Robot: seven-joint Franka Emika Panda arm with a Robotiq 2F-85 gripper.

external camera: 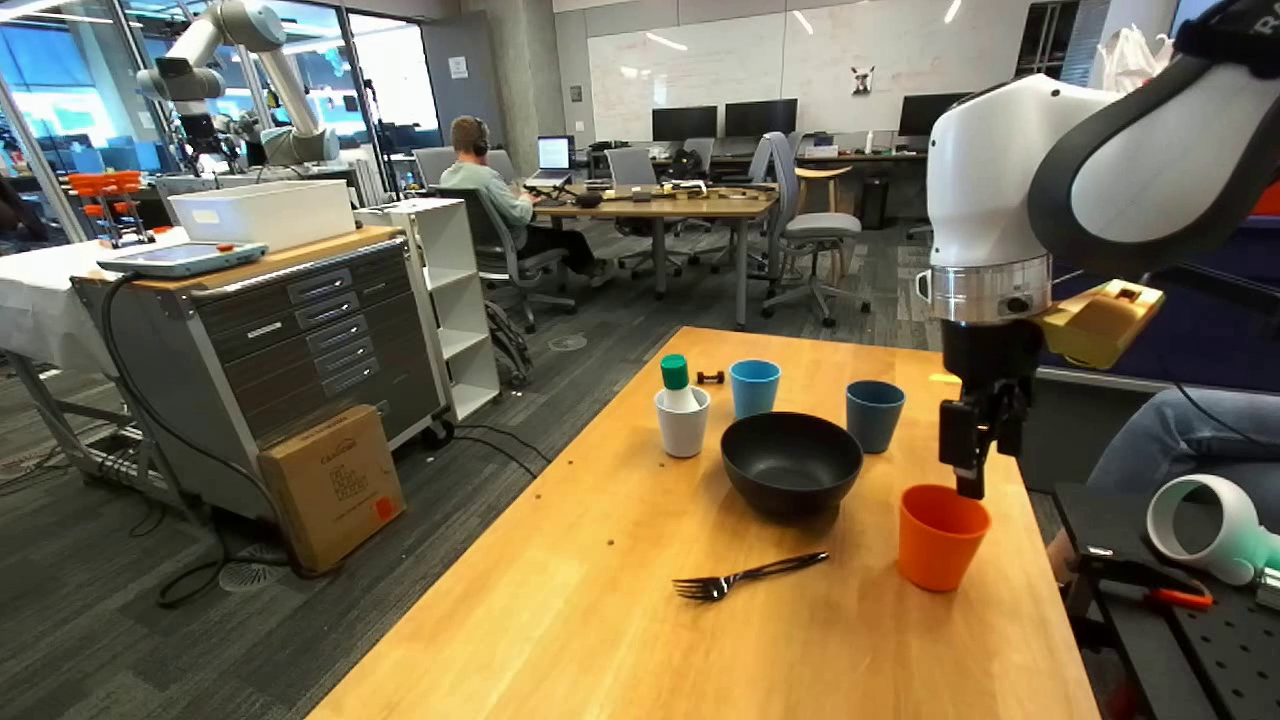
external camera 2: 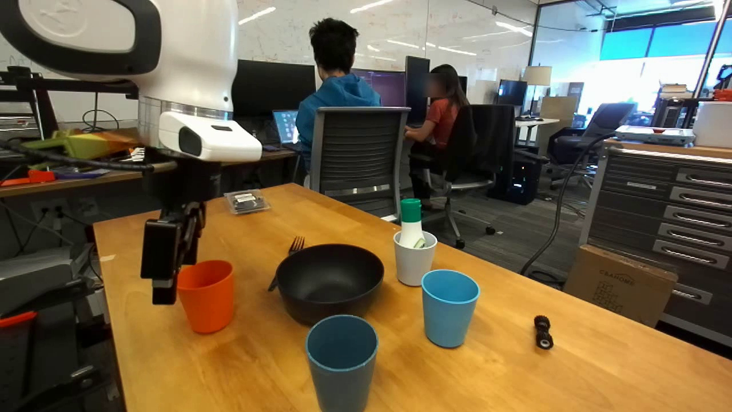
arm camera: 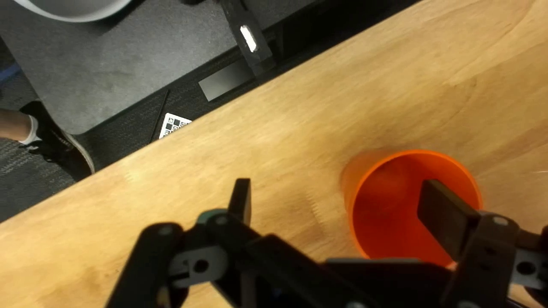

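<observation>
An orange cup (external camera: 943, 540) stands upright and looks empty on the right side of the table. My gripper is open just above it, with nothing held. In the wrist view one finger (arm camera: 444, 215) appears over the mouth of the orange cup (arm camera: 395, 226), while the other finger (arm camera: 240, 202) is over bare wood beyond the rim. Whether the first finger dips below the rim I cannot tell. In exterior view 2 the fingers (external camera 2: 163, 257) overlap the left side of the orange cup (external camera 2: 207, 302).
Beside the cup sit a black bowl (external camera: 792, 462) and a black fork (external camera: 746, 576). Farther back are a dark blue cup (external camera: 875, 420), a light blue cup (external camera: 755, 390) and a white cup (external camera: 681, 430) holding a green-capped bottle (external camera: 675, 374). The table's near part is clear.
</observation>
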